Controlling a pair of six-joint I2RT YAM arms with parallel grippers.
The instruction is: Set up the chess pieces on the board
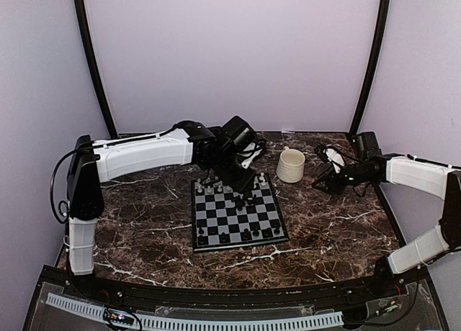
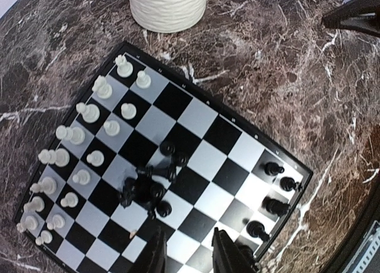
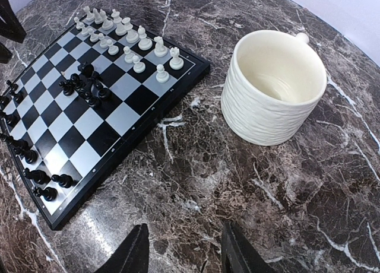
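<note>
The chessboard lies on the table with white pieces standing in two rows along one side. Along the opposite side several black pieces stand near the edge. A loose cluster of black pieces, some lying down, is in the middle squares. Above the board, my left gripper is part open with nothing between its fingers. To the right of the board, over bare table, hovers my right gripper, its fingers apart and empty. In the top view the left arm covers part of the white rows.
A white ribbed mug stands on the marbled table just past the board's far right corner. Bare table lies to the right and in front of the board. The left arm reaches across the board's far side.
</note>
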